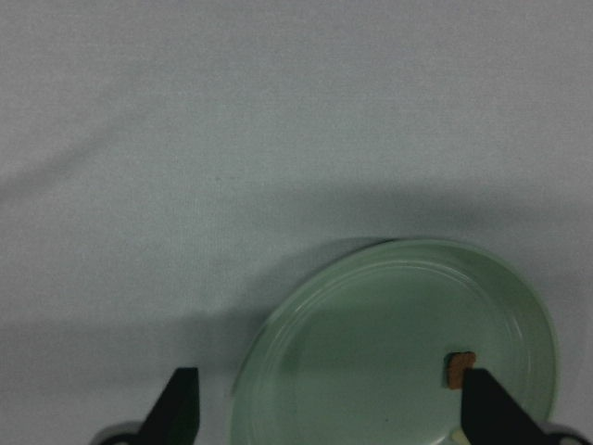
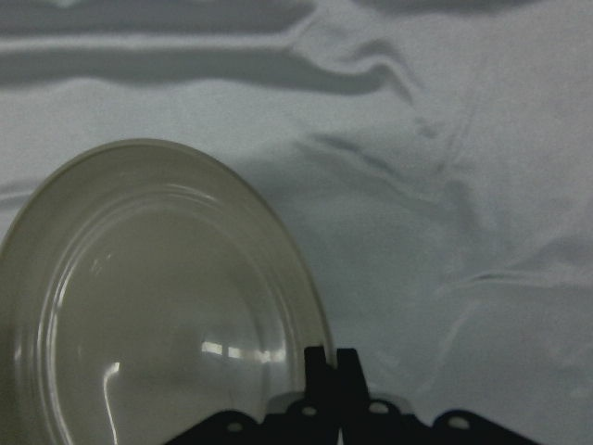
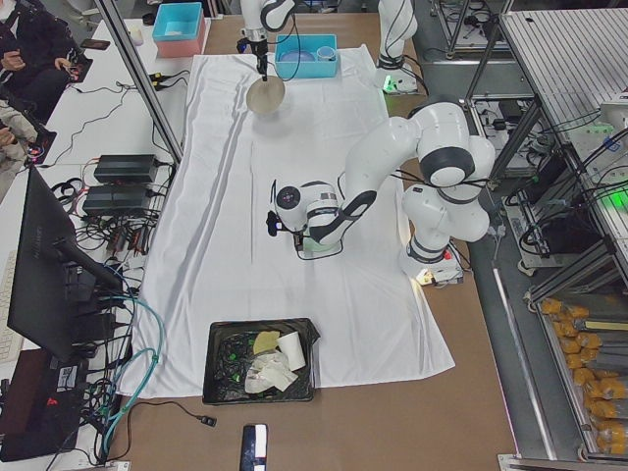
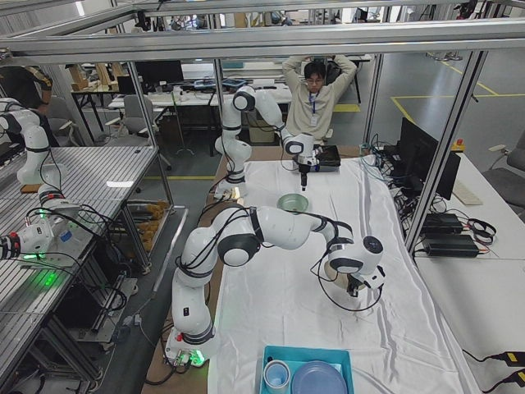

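A green plate (image 1: 380,324) with a small brown piece (image 1: 460,369) on it lies below my left gripper, which stands open over it in the left wrist view. A beige plate (image 2: 148,306) is held up off the cloth by my right gripper, whose fingers are shut on the plate's rim; in the left camera view that plate (image 3: 267,101) is at the far end. The rim is between the fingers.
A teal bin (image 4: 271,353) with a blue plate and cup stands behind the beige plate. A black tray (image 3: 226,383) with cloths and a white roll is at the opposite end. The middle cloth is mostly clear.
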